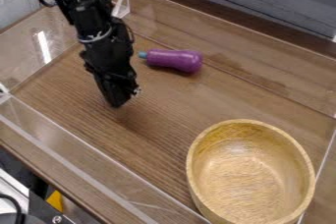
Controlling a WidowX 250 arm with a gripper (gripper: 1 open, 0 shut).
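Observation:
My black gripper (118, 92) hangs low over the wooden table at the left, its tip close to the surface and shut, with nothing visible between its fingers. A purple eggplant (172, 60) with a blue end lies on its side behind the gripper, to its right. A large pale yellow bowl (250, 174) sits at the front right.
The middle and back right of the table (256, 85) are clear. A clear low barrier runs along the left and front edges, and a grey wall stands behind the table.

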